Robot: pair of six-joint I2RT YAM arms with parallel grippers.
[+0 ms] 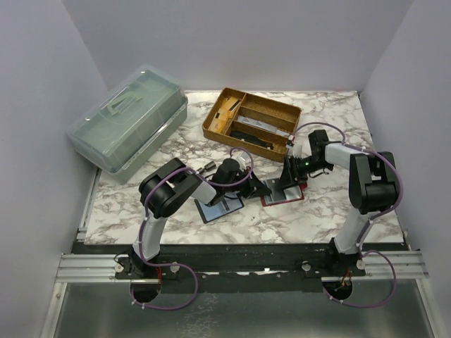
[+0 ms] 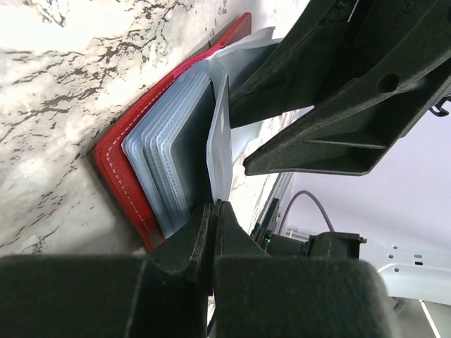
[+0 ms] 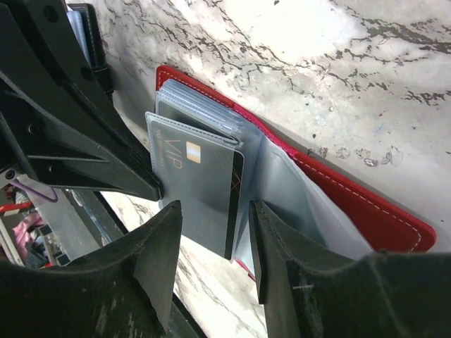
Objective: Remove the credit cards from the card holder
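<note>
A red card holder lies open on the marble table with a stack of cards in clear sleeves; in the right wrist view a grey VIP card (image 3: 190, 190) is on its top. My left gripper is shut, its tips at a thin sleeve edge (image 2: 218, 141); whether it pinches that edge is unclear. My right gripper is open over the holder, the VIP card between and beyond its fingertips. In the top view both grippers meet over the holder (image 1: 282, 199).
A blue-grey pad (image 1: 215, 211) lies left of the holder. A wooden divided box (image 1: 271, 109) stands behind, and a translucent lidded case (image 1: 127, 113) at back left. Bare table lies in front and at far right.
</note>
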